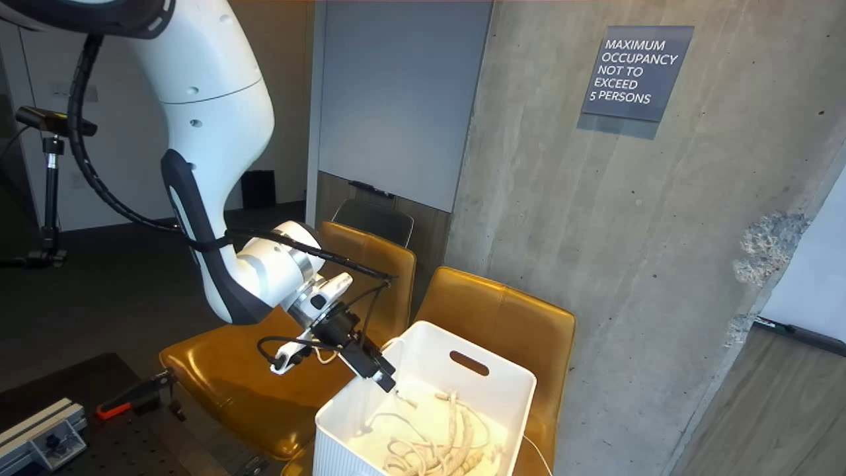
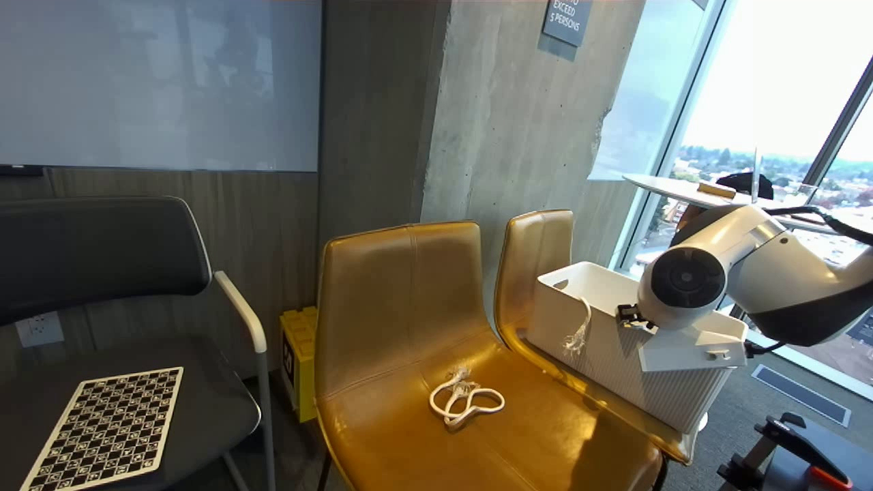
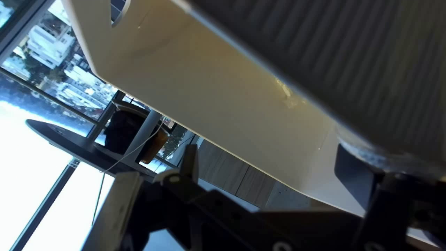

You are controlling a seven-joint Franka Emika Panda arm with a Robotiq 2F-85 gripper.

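Note:
My gripper (image 1: pixel 384 379) is over the near-left wall of the white bin (image 1: pixel 331 412), tilted downward, its fingers open in the wrist view with nothing between them. From the other side, its dark fingertips (image 2: pixel 630 314) show just above the bin's rim. One pale rope (image 2: pixel 578 327) is draped over that bin wall, its frayed end hanging outside. On the seat of the brown chair (image 2: pixel 401 294) lies a looped white rope (image 2: pixel 466 399), apart from the gripper. More tangled ropes (image 1: pixel 452 444) rest on the bin's floor. The wrist view mostly shows the bin's inner wall (image 3: pixel 209 92).
The bin stands on a second brown chair (image 1: pixel 507 305) against the concrete pillar. A black chair (image 2: pixel 90 262) holding a patterned board (image 2: pixel 114 425) stands to one side. A clamp (image 1: pixel 135 396) with a red tip lies on the dark table at lower left.

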